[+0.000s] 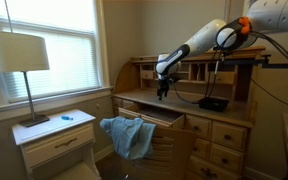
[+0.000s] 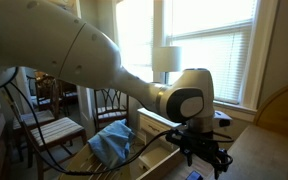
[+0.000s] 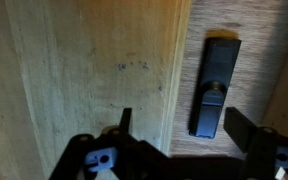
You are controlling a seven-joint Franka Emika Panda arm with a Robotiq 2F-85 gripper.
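My gripper hangs over the desk, fingers pointing down and spread apart, with nothing clearly held between them. In the wrist view a long black object (image 3: 217, 75) lies on a greyish wood surface, beyond a pale wooden edge. The right finger (image 3: 236, 124) appears beside its lower end; whether they touch, I cannot tell. The left finger (image 3: 125, 118) is over the pale wood board (image 3: 94, 60). In exterior view 1 the gripper (image 1: 163, 95) is above the desktop, behind the pulled-out drawer (image 1: 162, 116). Exterior view 2 shows the gripper (image 2: 205, 165) near the bottom edge.
A blue cloth (image 1: 127, 136) drapes over a chair in front of the desk. A black tray-like item (image 1: 214, 103) sits on the desktop to the right. The lamp (image 1: 20, 60) stands on a white side table (image 1: 54, 125) at left.
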